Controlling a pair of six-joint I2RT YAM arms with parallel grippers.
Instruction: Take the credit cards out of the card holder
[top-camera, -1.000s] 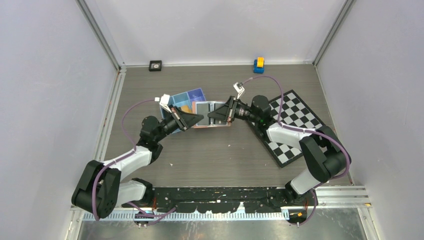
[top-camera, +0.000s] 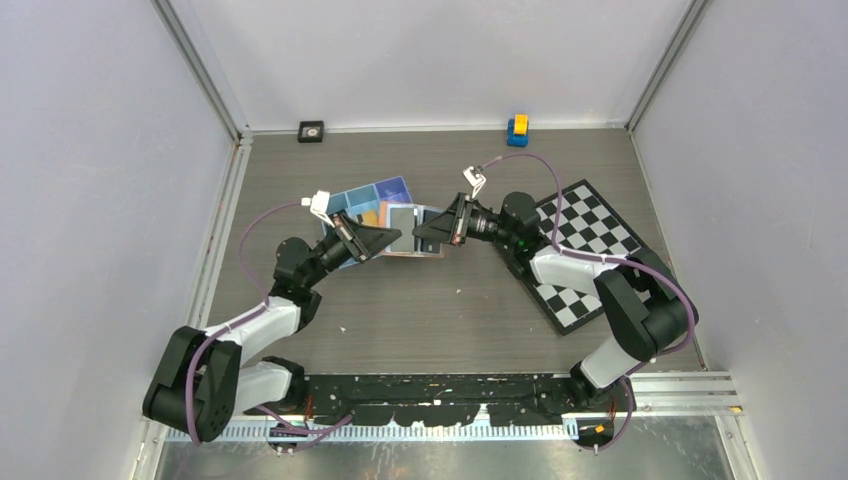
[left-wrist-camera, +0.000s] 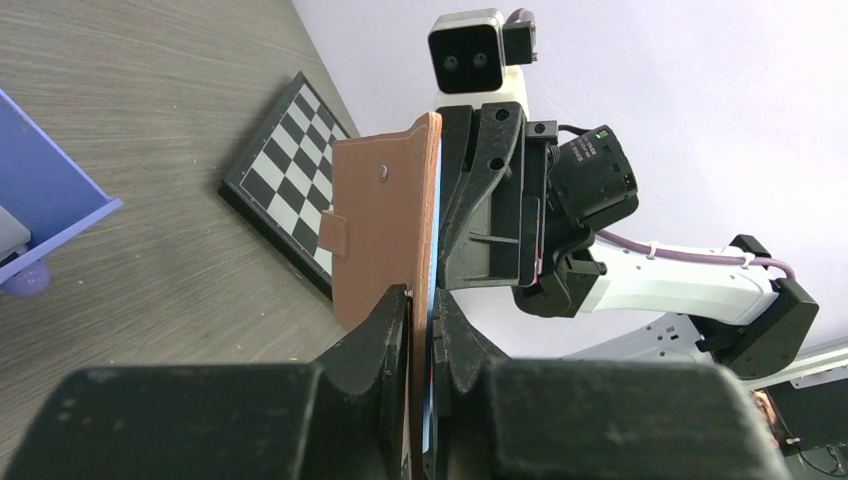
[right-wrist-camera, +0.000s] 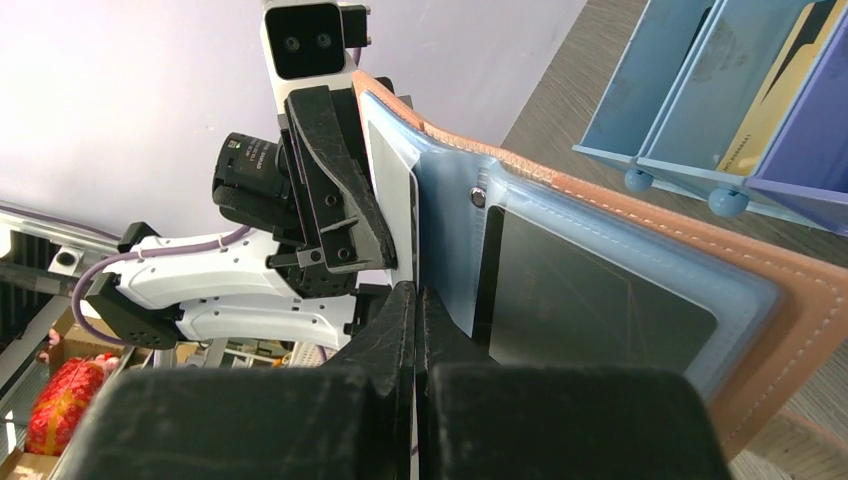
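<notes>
The brown card holder (top-camera: 389, 215) is spread open in the air between my grippers, its clear sleeves facing up in the top view. My left gripper is shut on one panel, whose brown outer side shows in the left wrist view. A pale card (right-wrist-camera: 397, 200) sits in that panel's sleeve, and its edge runs down to my right gripper. The right fingers are shut on this card's edge, with only a thin slit between them. A dark grey card (right-wrist-camera: 590, 295) lies inside the other panel's clear sleeve. How far the pale card protrudes is hard to tell.
A blue and purple compartment box (top-camera: 392, 189) stands just behind the holder, with a yellow item (right-wrist-camera: 785, 95) inside. On the right, a chessboard (top-camera: 590, 230) lies under the right arm. The table's front middle (top-camera: 430, 320) is clear.
Both grippers have shifted only slightly.
</notes>
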